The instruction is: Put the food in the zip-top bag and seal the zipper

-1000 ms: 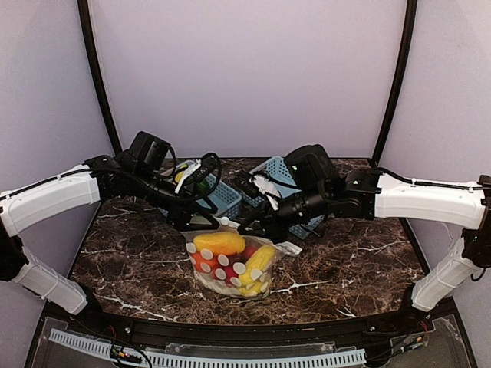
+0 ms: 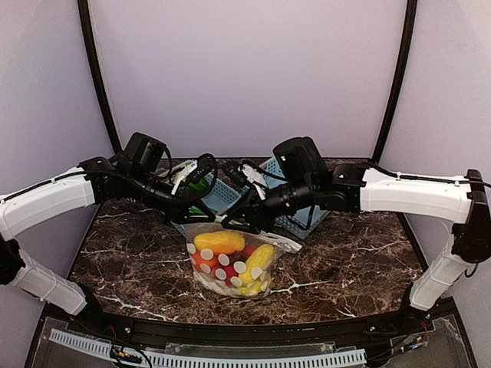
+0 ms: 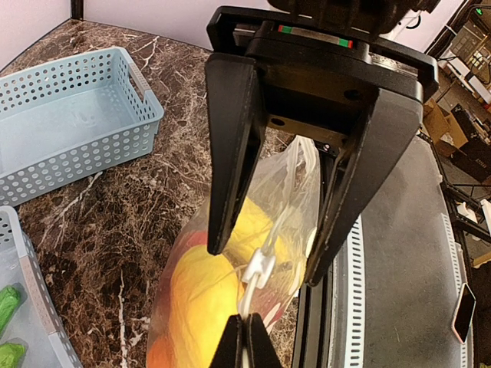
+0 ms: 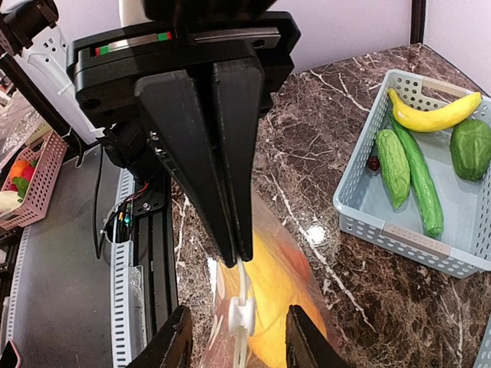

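The clear bag (image 2: 226, 268) stands on the marble table, holding yellow, orange and red food. A white zipper slider (image 3: 258, 267) (image 4: 242, 313) sits on its top strip. My left gripper is shut on the zipper strip at one side of the slider, its tips seen from behind in the left wrist view. My right gripper stands open around the slider, one finger either side, nothing clearly held between them.
Two blue baskets stand behind the bag: an empty one (image 3: 77, 153) and one (image 4: 399, 234) with a banana and green vegetables. Both arms reach over the table's middle; its front corners are clear.
My right gripper has shifted a little left and up along the bag's top, toward my left gripper. My left gripper has moved slightly, staying at the bag's top left. The bag is nearly unchanged.
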